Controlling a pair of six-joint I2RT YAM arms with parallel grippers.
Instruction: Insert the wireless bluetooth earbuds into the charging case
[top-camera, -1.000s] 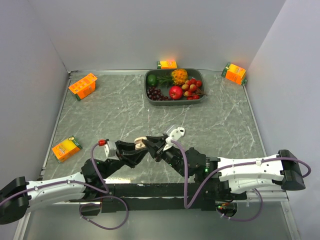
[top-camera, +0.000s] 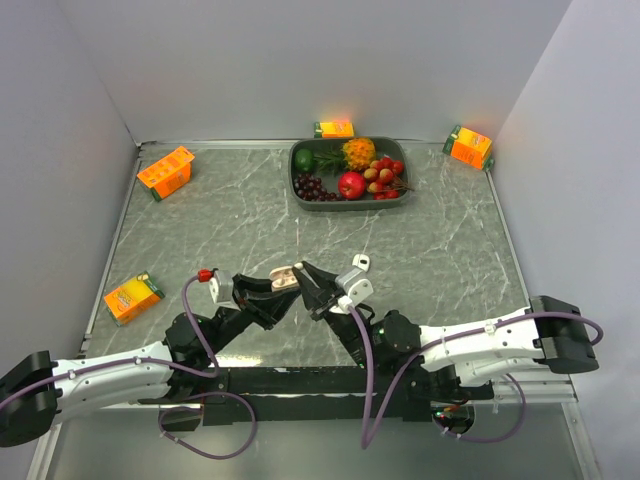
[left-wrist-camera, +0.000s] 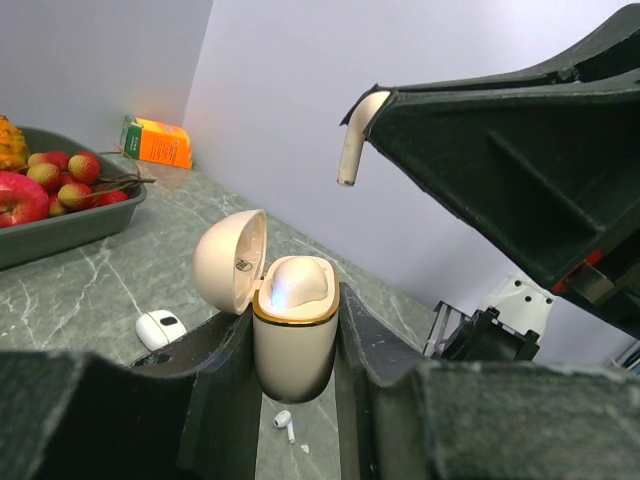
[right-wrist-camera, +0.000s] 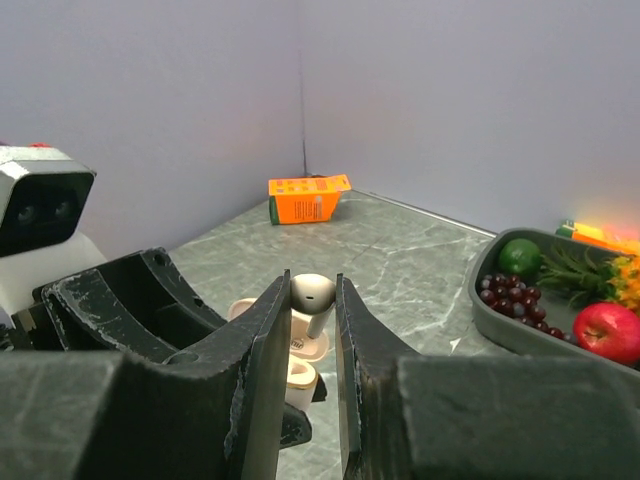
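My left gripper is shut on the open white charging case (left-wrist-camera: 295, 355), held upright with its lid (left-wrist-camera: 222, 262) swung back; an earbud's rounded head (left-wrist-camera: 298, 280) shows in it. My right gripper is shut on a white earbud (left-wrist-camera: 355, 140), whose stem points down above and to the right of the case in the left wrist view. In the top view the two grippers almost meet at centre. A white object (left-wrist-camera: 160, 329) and a small earbud-like piece (left-wrist-camera: 283, 421) lie on the table behind.
A grey bin of fruit (top-camera: 349, 203) stands at the back. Orange boxes (top-camera: 166, 172) lie at the left, back and back right. The marble table (top-camera: 440, 240) is clear around these.
My right gripper has shifted slightly since about a second ago. The left gripper is nearly still.
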